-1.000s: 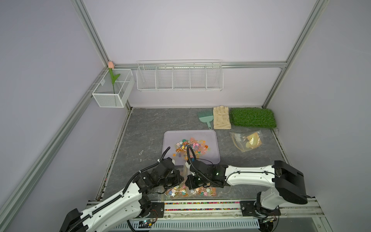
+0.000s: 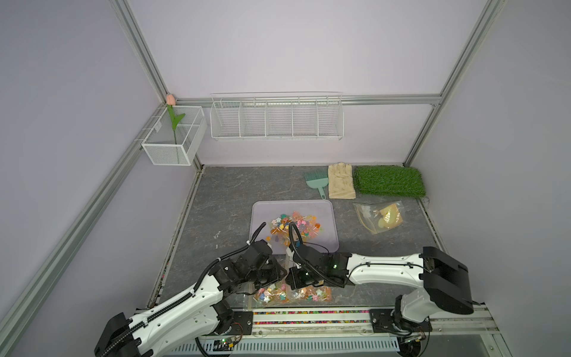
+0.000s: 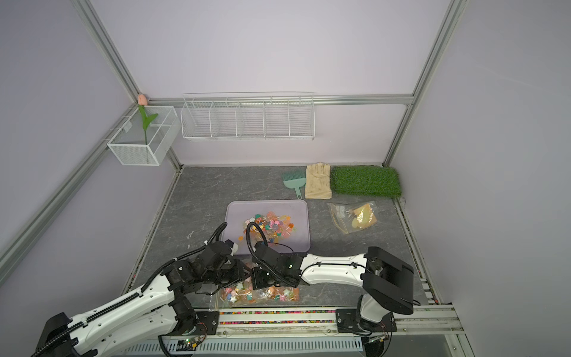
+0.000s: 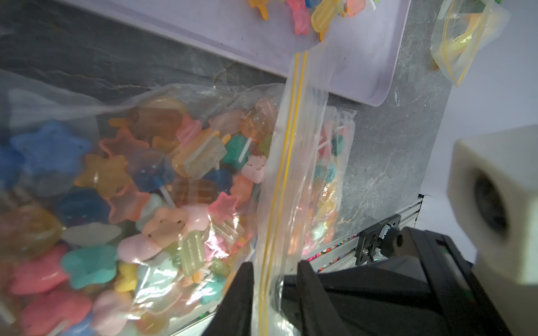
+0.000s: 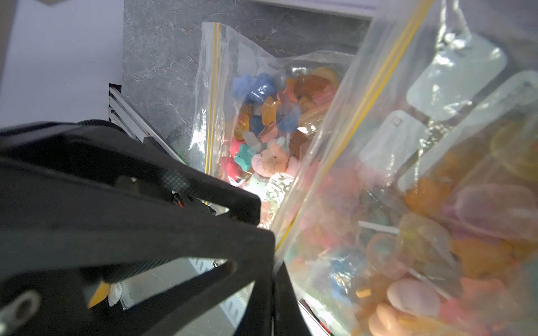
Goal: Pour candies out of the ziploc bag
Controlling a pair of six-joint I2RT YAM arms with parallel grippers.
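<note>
Two clear ziploc bags of candies lie side by side at the front. The right bag (image 5: 448,240) has a yellow-lined zip strip (image 4: 288,134) that stands raised. My right gripper is shut on the edge of that strip. Around the same strip, my left gripper stands open, one finger on either side. The left bag (image 5: 274,123) rests flat under the left gripper, its own zip strip (image 5: 213,100) toward the left. Behind the grippers a pale lilac tray (image 2: 259,213) holds a pile of loose candies (image 2: 300,225). The arms hide part of both bags from above.
At right lies another ziploc bag (image 2: 379,217) with yellowish contents. A green dustpan (image 2: 317,180), a glove (image 2: 340,181) and a grass mat (image 2: 389,181) line the back. Bare table lies left of the tray. The two grippers are very close together.
My left gripper has shifted slightly right, closer to the right gripper and the raised zip strip. The right arm has barely moved. Tray and bags stay in place.
</note>
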